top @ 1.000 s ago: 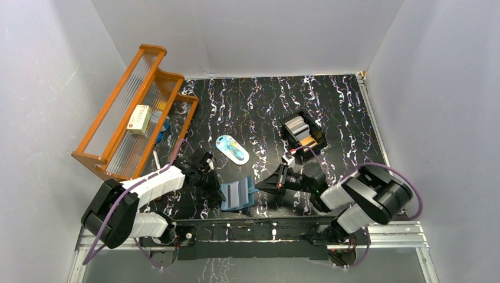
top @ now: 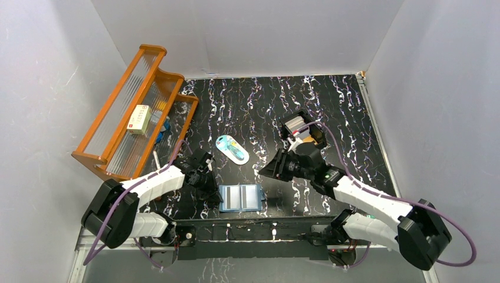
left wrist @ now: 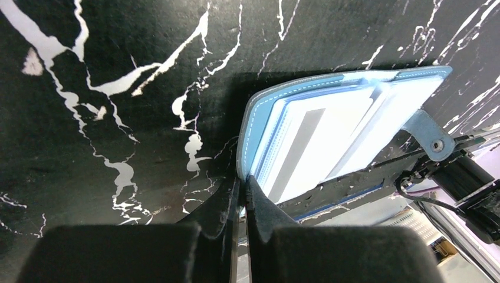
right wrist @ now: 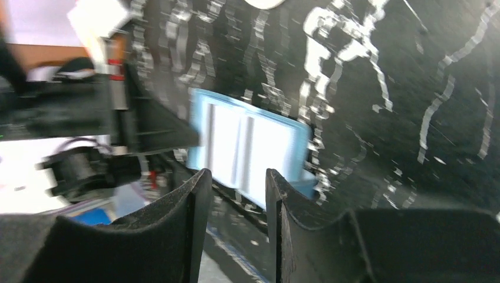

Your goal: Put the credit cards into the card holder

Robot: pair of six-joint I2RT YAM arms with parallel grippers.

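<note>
The blue card holder lies opened out near the table's front edge, its clear sleeves facing up. My left gripper is shut at the holder's left edge; in the left wrist view, the rim of the holder runs in between the fingertips. Up and to the right of the holder, clear of it, my right gripper stands part open with nothing between its fingers. In the right wrist view the holder shows beyond that gap. Cards stand in a black box, partly covered by the right arm.
An oval white-and-teal package lies behind the holder. A wooden shelf with a small box on it stands at the left. Bare marble tabletop stretches across the back.
My right gripper has let go of the holder's strap and moved up and back. The holder, earlier tilted and bunched, now lies flatter and wider. The left arm has barely moved.
</note>
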